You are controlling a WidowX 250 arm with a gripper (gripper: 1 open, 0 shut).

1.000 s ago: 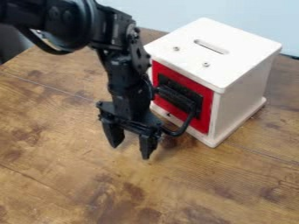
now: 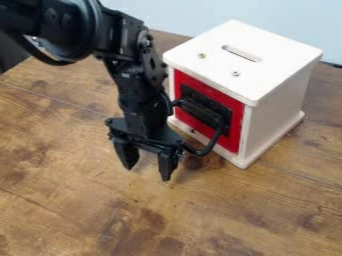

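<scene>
My black gripper (image 2: 146,162) hangs low over the wooden tabletop, left of a white wooden box (image 2: 267,120). Its two fingers point down and stand apart, with bare wood showing between them. The box has a red front panel (image 2: 231,140) carrying a black fitting, partly hidden by my arm and a cable, and a slot in its top.
The wooden table (image 2: 80,200) is clear in the foreground, on the left and to the right of the box. A pale wall is behind the box at the upper right.
My upper arm has shifted slightly over the last second, and the gripper has moved very slightly left. The box has not moved.
</scene>
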